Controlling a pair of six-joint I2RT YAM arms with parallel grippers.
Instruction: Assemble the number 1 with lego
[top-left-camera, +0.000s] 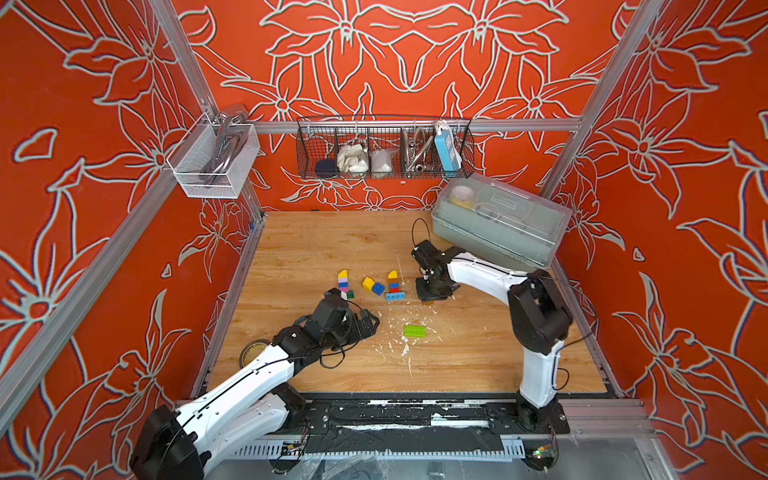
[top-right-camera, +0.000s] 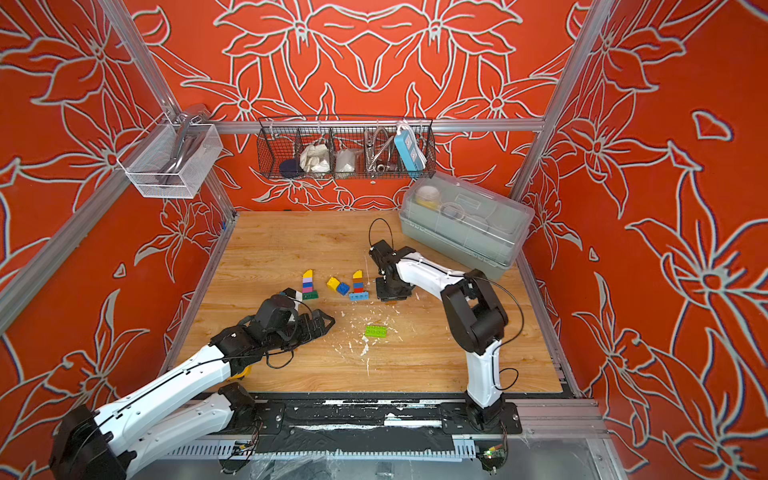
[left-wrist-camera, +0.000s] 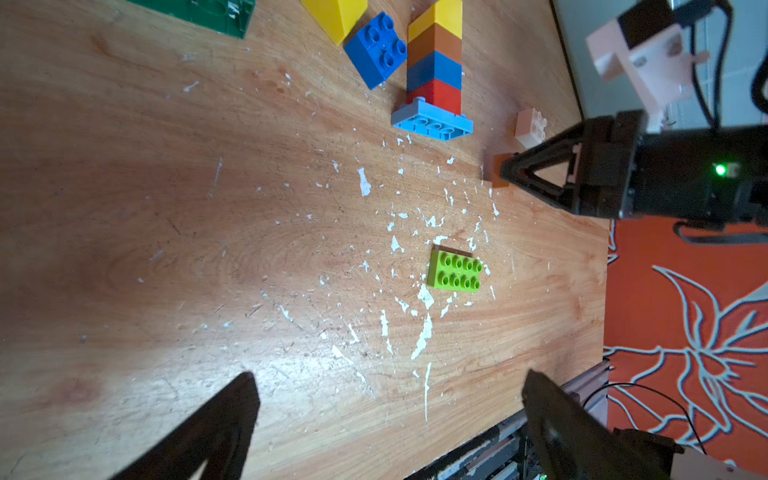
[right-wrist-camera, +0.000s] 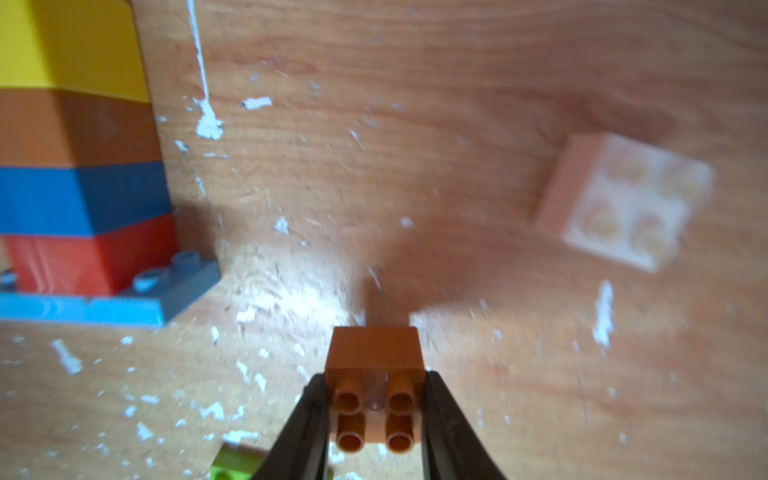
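Observation:
My right gripper is shut on an orange-brown brick (right-wrist-camera: 374, 348), its studs facing the camera. The lime green plate (left-wrist-camera: 454, 270) lies flat on the table with nothing on it. A loose pale pink brick (right-wrist-camera: 628, 200) rests on the wood to the right in the right wrist view. Left of the held brick lies flat a finished-looking "1" of yellow, brown, blue and red with a light blue base (left-wrist-camera: 432, 120). Low at the left of the table, my left gripper is open, with only bare wood between its fingers.
A loose blue brick (left-wrist-camera: 376, 49) and yellow brick (left-wrist-camera: 336, 16) lie beside the built stack. Another stack (top-left-camera: 343, 280) lies flat, with a dark green base (left-wrist-camera: 212, 12). The clear-lidded bin (top-left-camera: 500, 220) fills the back right. Around the green plate the table is free, with paint flecks.

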